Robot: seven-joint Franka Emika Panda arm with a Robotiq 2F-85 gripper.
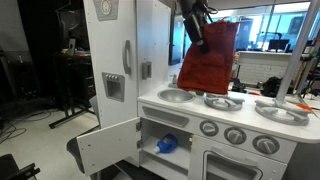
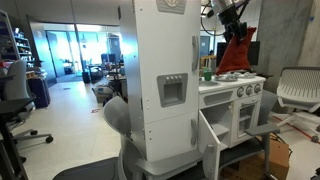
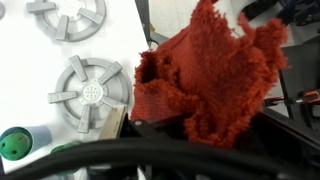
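A red cloth (image 1: 207,70) hangs from my gripper (image 1: 203,40) above the toy kitchen's white counter (image 1: 160,97), to the right of the sink (image 1: 175,95). In exterior view 2 the same cloth (image 2: 238,52) drapes over the stove side. The wrist view shows its bunched, fuzzy top (image 3: 205,75) close to the camera, hiding much of the fingers. My gripper is shut on the cloth, and the cloth's lower edge appears to hang near the burners (image 1: 222,102).
Beside a burner (image 3: 90,92) stands a green cup (image 3: 15,143). Below the sink, a cabinet door (image 1: 110,147) stands open, with a blue object (image 1: 167,143) inside. The tall white fridge unit (image 1: 115,60) rises at the left.
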